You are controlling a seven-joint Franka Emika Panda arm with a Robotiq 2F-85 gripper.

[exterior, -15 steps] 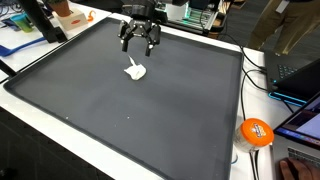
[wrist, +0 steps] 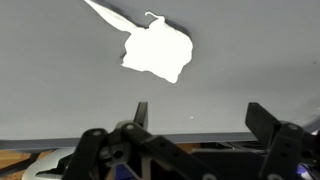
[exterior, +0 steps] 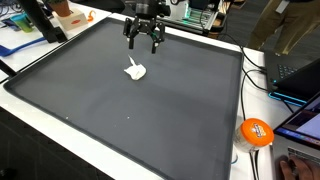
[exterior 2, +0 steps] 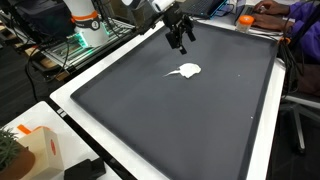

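A white, flat, irregular piece (wrist: 158,48) with a longer thin tail lies on the dark grey table, near the top of the wrist view. Exterior view 2 shows the same white piece (exterior 2: 190,70) with its tail pointing left. My gripper is open, its two dark fingers wide apart over bare table, and the white piece lies beyond their tips. From the side, the gripper (exterior: 143,46) hangs above the table just behind the white piece (exterior: 135,72), apart from it.
The middle of the grey tabletop (exterior: 150,110) is otherwise bare, with wide free room in front. An orange-topped container (exterior: 253,134) stands at the table's right edge. A plant pot (exterior 2: 15,155) and an orange-and-white item (exterior 2: 40,145) sit beyond the table's left side in exterior view 2.
The gripper has shifted slightly to the right in exterior view 1 and stays open. The white piece has not moved.
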